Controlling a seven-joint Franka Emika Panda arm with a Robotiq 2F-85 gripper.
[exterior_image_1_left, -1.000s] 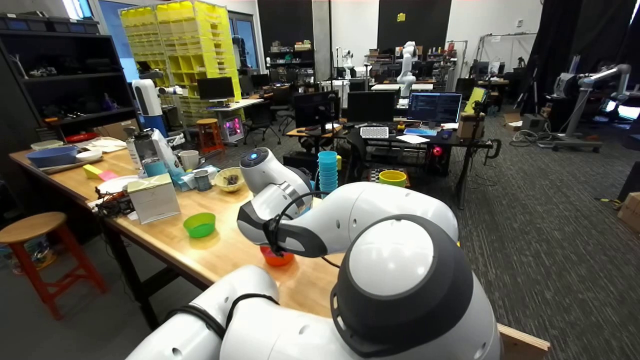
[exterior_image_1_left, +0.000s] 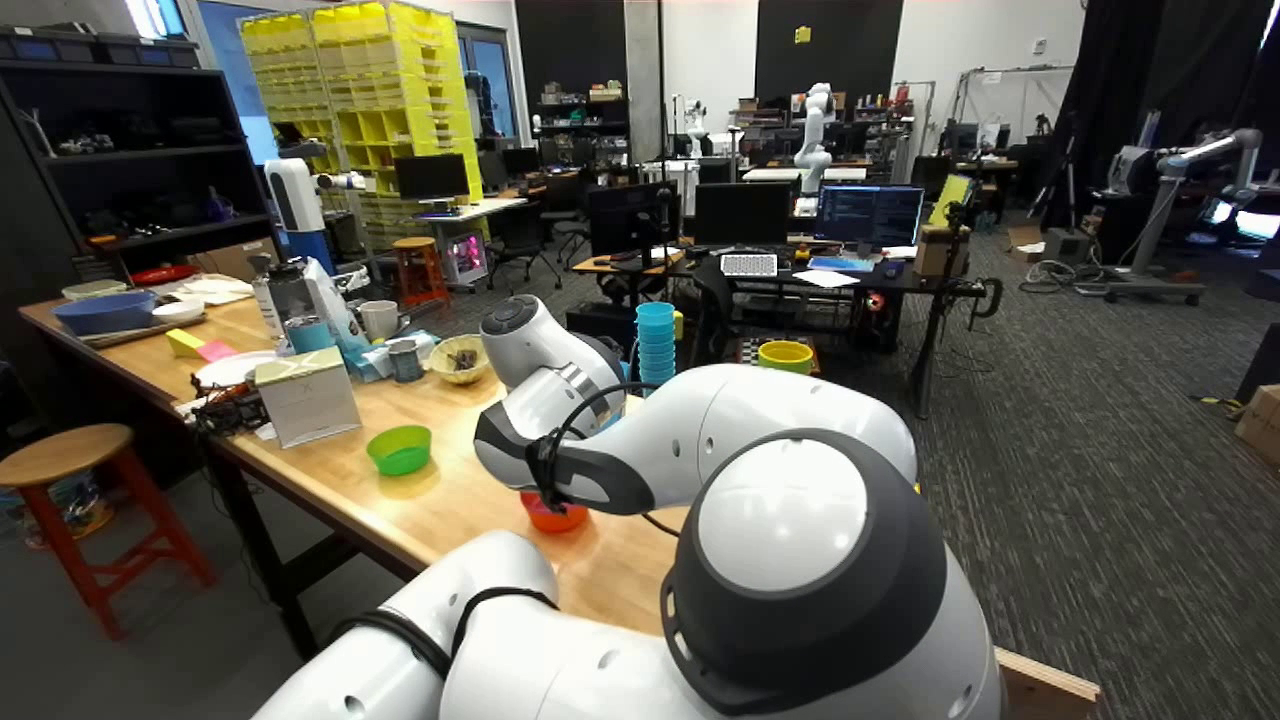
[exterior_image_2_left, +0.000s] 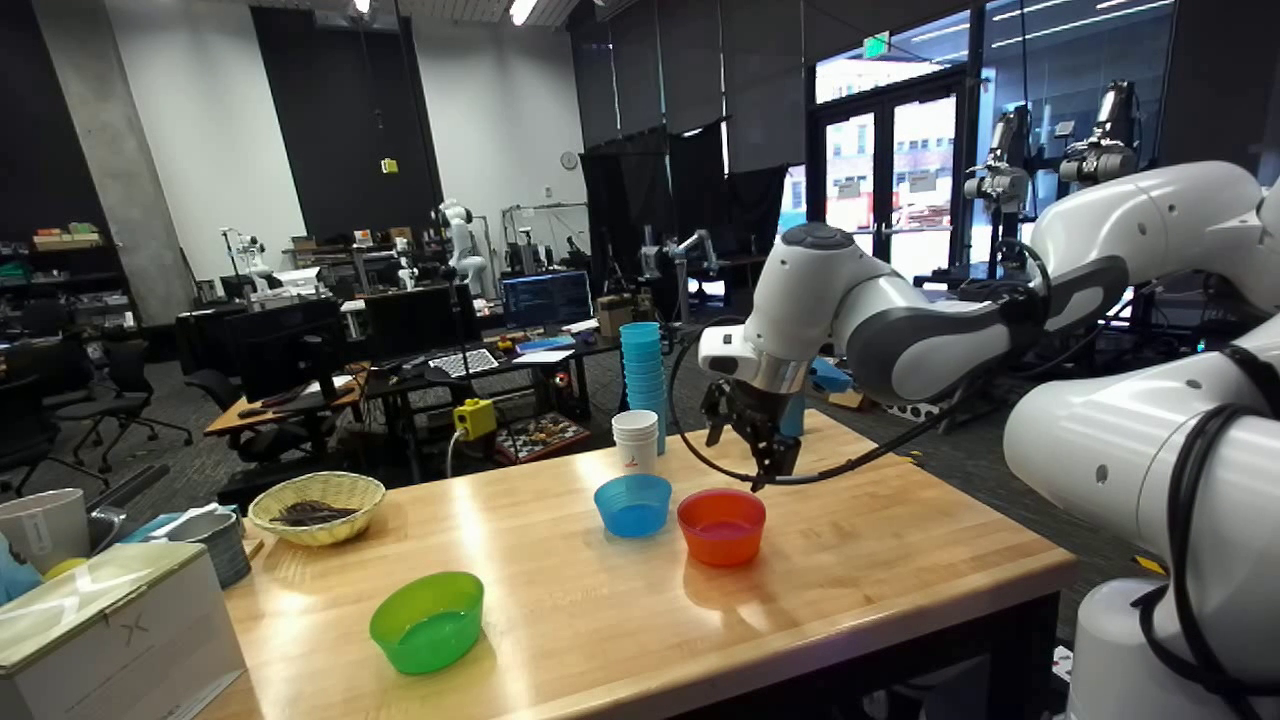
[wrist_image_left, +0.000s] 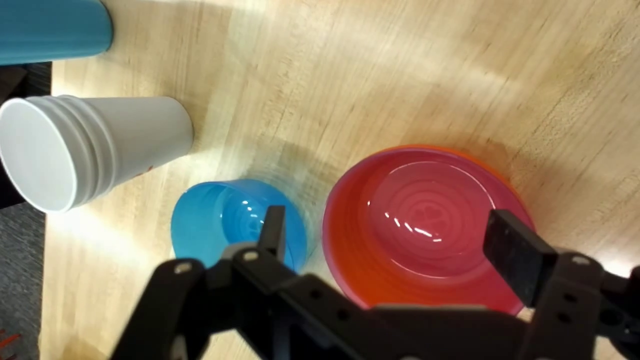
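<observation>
My gripper stands open above the table, its two dark fingers wide apart with nothing gripped. Beneath it in the wrist view, a red bowl (wrist_image_left: 420, 216) fills most of the space between the fingers. A blue bowl (wrist_image_left: 240, 219) sits close to the red one, partly hidden by the left finger. From the second exterior view, the gripper (exterior_image_2_left: 756, 446) hangs just above and behind the red bowl (exterior_image_2_left: 721, 528). The blue bowl (exterior_image_2_left: 632, 504) is to its left, and a green bowl (exterior_image_2_left: 428, 622) stands nearer the front left.
White stacked cups (exterior_image_2_left: 636, 442) and a tall stack of blue cups (exterior_image_2_left: 643, 372) stand behind the bowls. A wicker basket (exterior_image_2_left: 317, 506) and a white box (exterior_image_2_left: 120, 630) occupy the left. A cable (exterior_image_2_left: 840, 475) loops beside the gripper. The table's right front is clear.
The arm and the bowls look the same as a second ago. Only the blue light on top of the arm's wrist has gone dark.
</observation>
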